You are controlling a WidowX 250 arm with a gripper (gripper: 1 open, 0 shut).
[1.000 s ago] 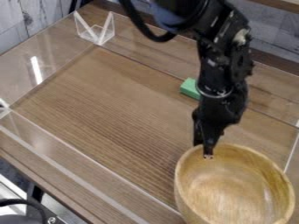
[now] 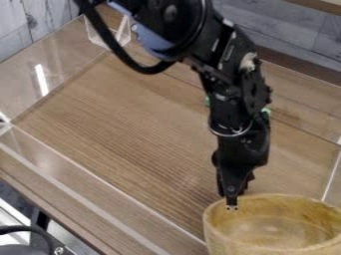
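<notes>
My black gripper point(image 2: 229, 199) points down at the far left rim of a tan wooden-looking bowl point(image 2: 266, 231) in the lower right. The fingertips are close together at that rim; whether they touch it is hard to tell. The bowl is cut off by the bottom edge of the view.
A small green object point(image 2: 265, 113) is mostly hidden behind the arm. A clear plastic item point(image 2: 107, 25) stands at the back left. The wooden worktop point(image 2: 114, 139) is clear in the middle and left.
The gripper has moved lower and toward the viewer, and the bowl has shifted toward the bottom edge, showing less of it. The arm now covers more of the green object.
</notes>
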